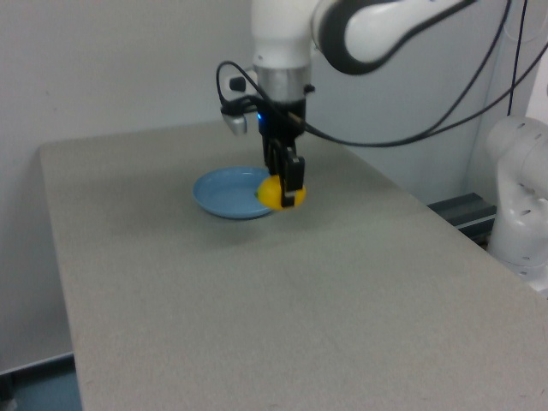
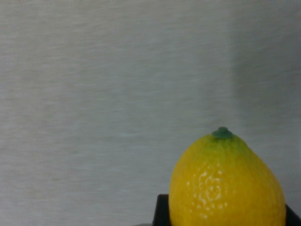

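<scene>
A yellow lemon (image 1: 269,193) is held in my gripper (image 1: 282,190), which is shut on it and raised above the table, in front of the right part of a light blue plate (image 1: 221,197) in the top view. In the wrist view the lemon (image 2: 225,183) fills the lower right, green tip upward, between dark fingers that are mostly hidden behind it. Bare table lies below it there.
The beige table (image 1: 257,325) is clear in front and to the left. A wall runs behind it. At the right, beyond the table's edge, stands a white arm column (image 1: 518,205); black cables hang from the arm.
</scene>
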